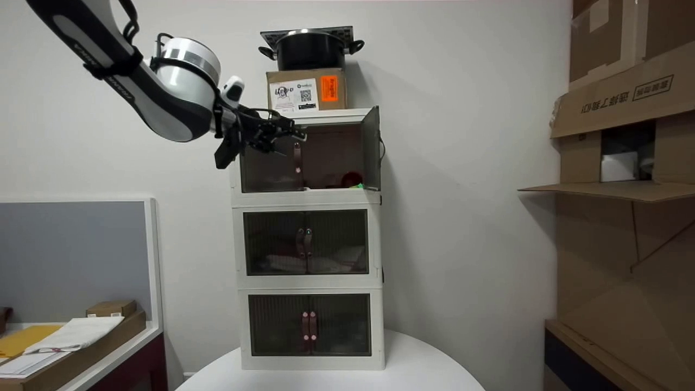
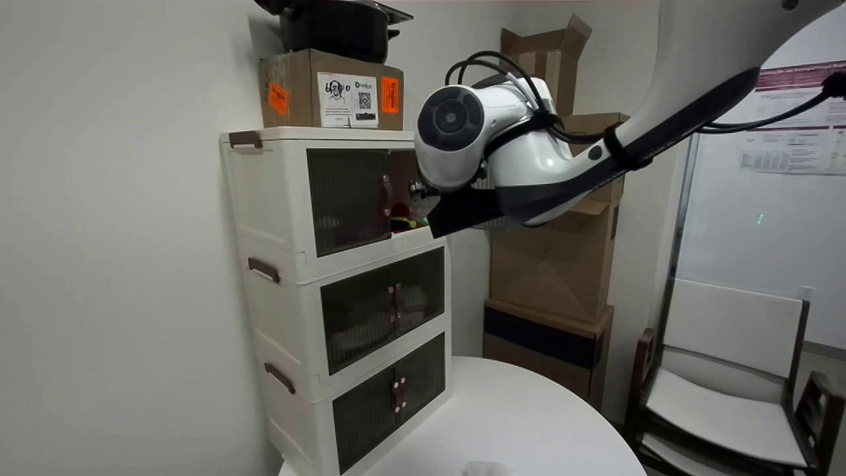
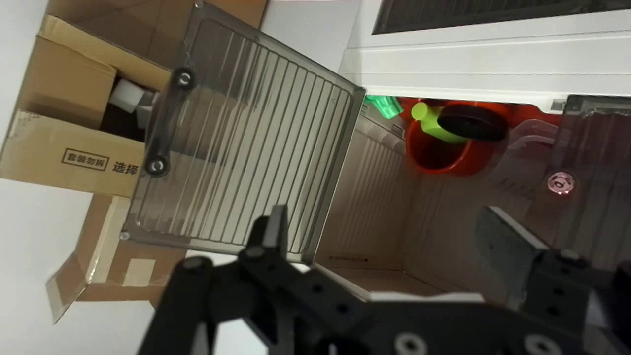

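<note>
My gripper stands open, its two fingers (image 3: 275, 228) wide apart with nothing between them. In the first exterior view, the gripper (image 1: 291, 144) is in front of the top compartment of the white cabinet (image 1: 313, 199). That compartment's right door (image 1: 372, 150) is swung open, while its left door (image 1: 270, 159) is closed. Inside, the wrist view shows a red cup-like container (image 3: 435, 154), a lime-green item (image 3: 436, 123), a black round piece (image 3: 473, 121) and a bright green object (image 3: 387, 105) near the compartment's edge. The second exterior view hides my fingers behind the arm.
A cardboard box (image 1: 306, 90) topped by a black pot (image 1: 311, 51) rests on the cabinet. Both lower compartments have closed doors. The round white table (image 1: 423, 361) is clear at right; cardboard boxes (image 1: 619, 260) stand farther right.
</note>
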